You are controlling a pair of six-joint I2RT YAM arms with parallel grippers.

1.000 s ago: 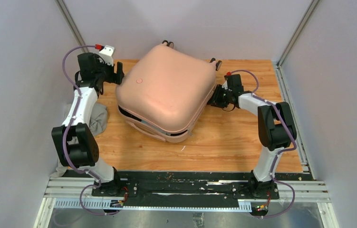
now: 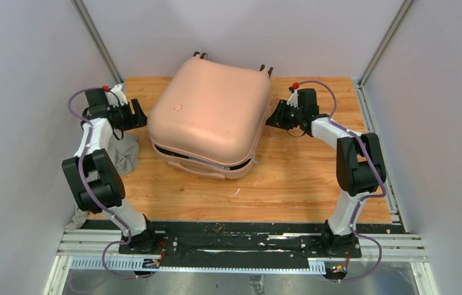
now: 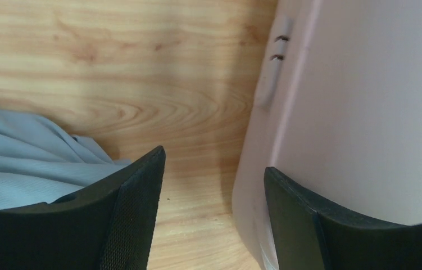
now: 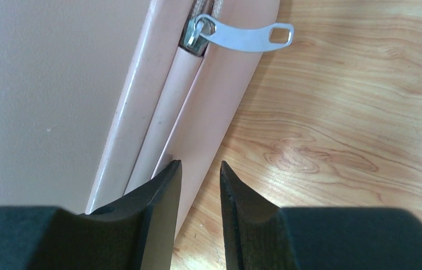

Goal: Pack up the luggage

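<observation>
A pink suitcase [image 2: 210,117] lies tilted slightly on the wooden table, lid on top with a dark gap along its front side. My left gripper [image 2: 139,114] is low beside its left side; in the left wrist view the open fingers flank empty space, the right one against the pink shell [image 3: 354,101]. My right gripper [image 2: 274,117] sits at the right side, part open, with the left finger by the shell and nothing gripped. A metal zipper pull [image 4: 239,36] juts from that side in the right wrist view.
A grey cloth [image 2: 123,153] lies under and behind the left arm. The table [image 2: 296,184] is clear at the front and right. Walls stand at the back and both sides.
My left gripper has come down from the suitcase's top corner to its left side. The suitcase has turned slightly since a second ago, and my right gripper has shifted toward the back.
</observation>
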